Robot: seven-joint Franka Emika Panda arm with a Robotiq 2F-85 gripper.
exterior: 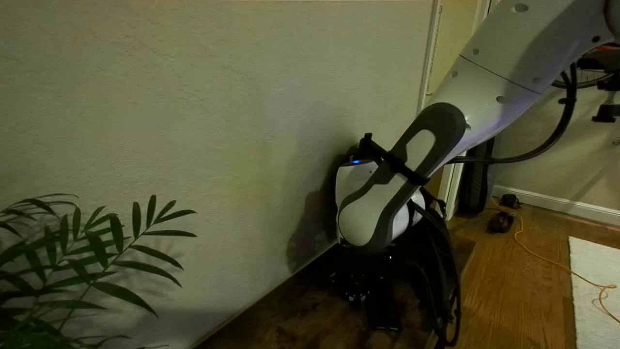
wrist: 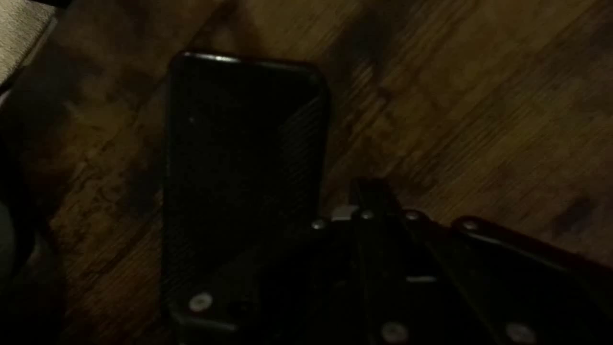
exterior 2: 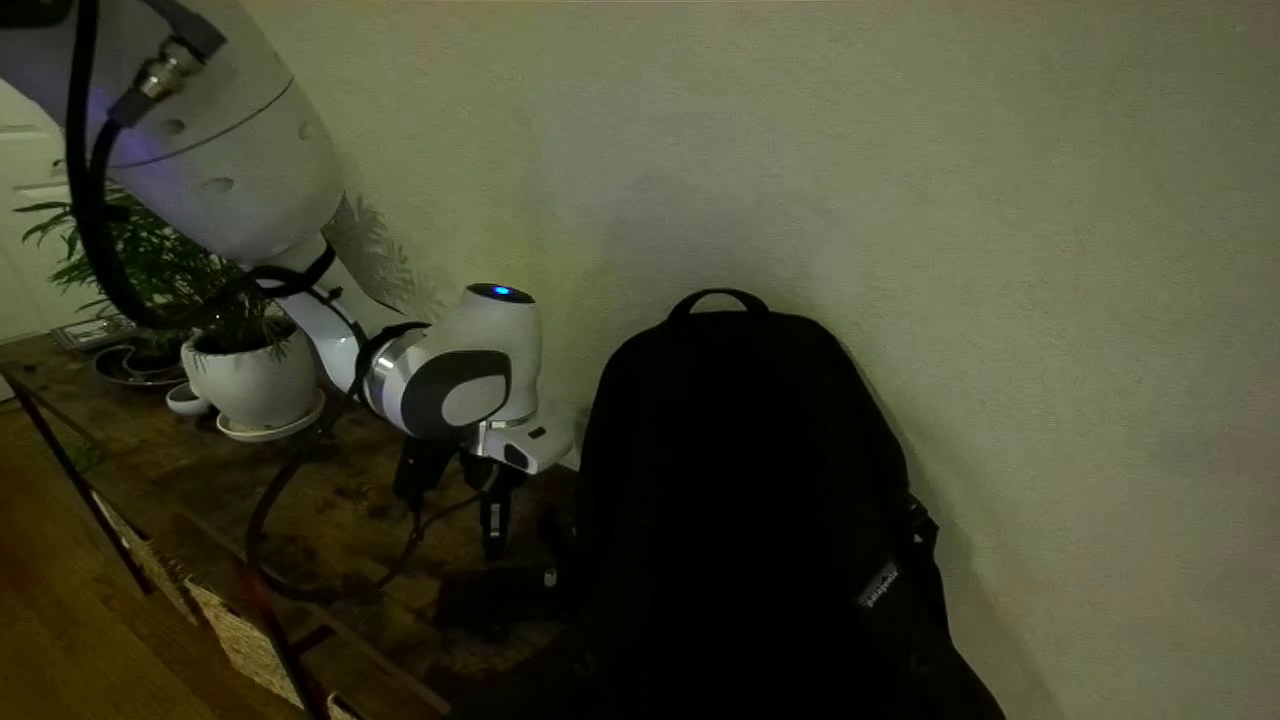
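A black, flat, rounded rectangular object like a phone [wrist: 241, 149] lies on the dark wooden tabletop [wrist: 488, 115] in the wrist view. My gripper is shut beside its right edge, with its fingers together and nothing visible between them. The gripper's dark body covers the object's lower right part. In exterior view 2 the gripper [exterior 2: 494, 552] points down close over the table, just behind the dark object [exterior 2: 492, 596]. Low light hides whether the fingertips touch the object or the wood.
A large black backpack [exterior 2: 744, 480] leans on the wall right beside the hand. A white potted plant [exterior 2: 258, 378] stands at the table's other end. The wall [exterior: 174, 116] runs close behind the arm. Bare wood lies between the pot and the hand.
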